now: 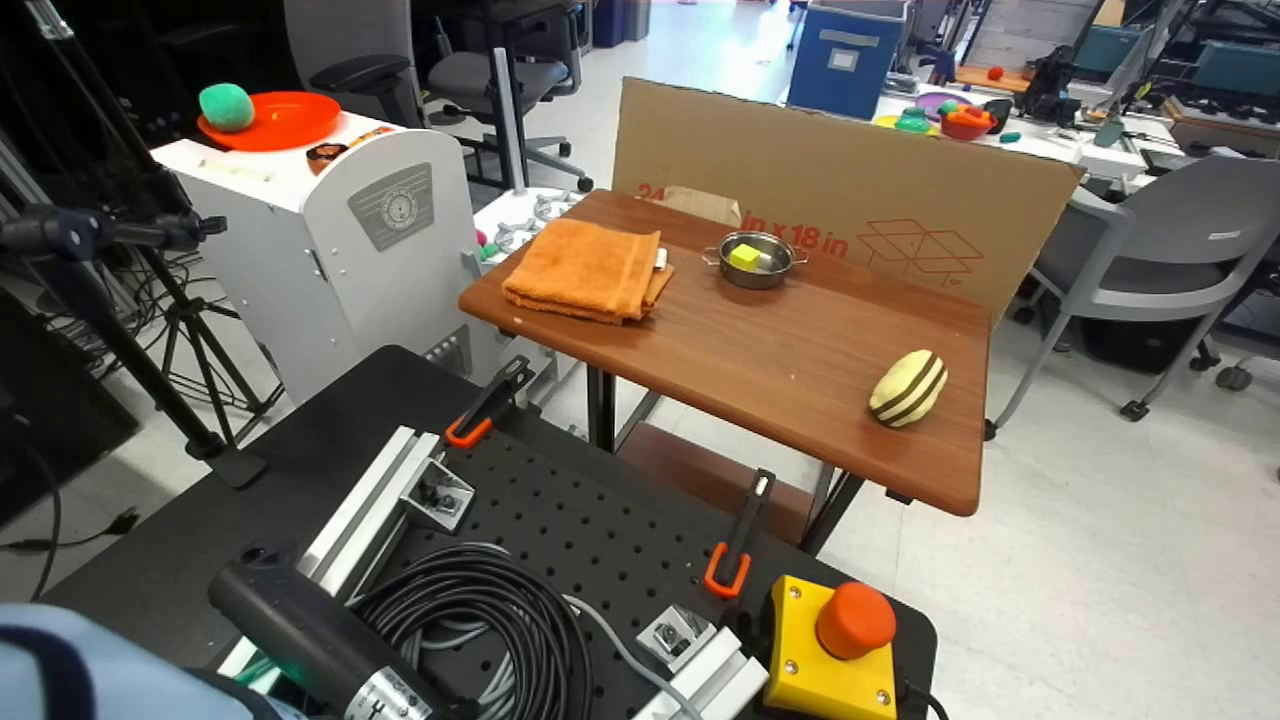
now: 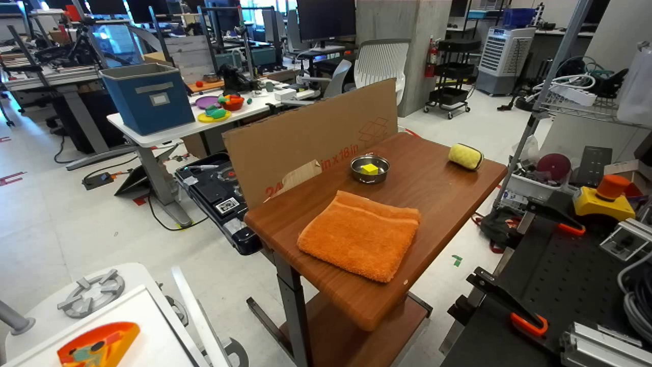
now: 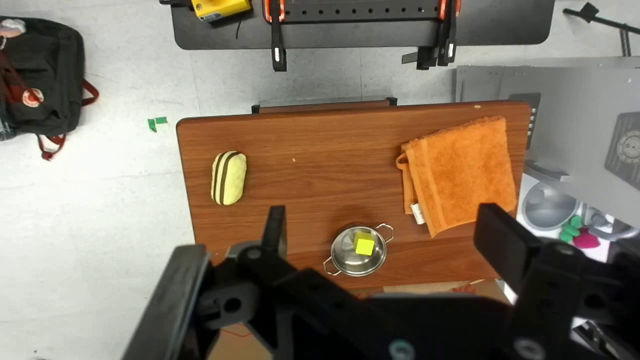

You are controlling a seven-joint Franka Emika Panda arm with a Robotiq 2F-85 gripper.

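Note:
High over the table in the wrist view, my gripper is open, its two black fingers wide apart with nothing held between them. Below it on the wooden table [image 3: 324, 156] is a small steel pot [image 3: 346, 264] with two wire handles. A yellow cube [image 3: 364, 243] sits inside the pot. The folded orange towel [image 3: 468, 174] lies at one end of the table, a white tag at its edge. Toward the opposite end rests a pale yellow, brown-striped plush object [image 3: 228, 177]. Neither exterior view includes the gripper.
A cardboard sheet [image 1: 828, 180] stands upright along the table's far edge, behind the pot [image 1: 753, 278]. The black bench [image 1: 576, 480] in front carries clamps, coiled cable and a yellow box with a red button [image 1: 855, 620]. Bare wood separates the towel from the striped object.

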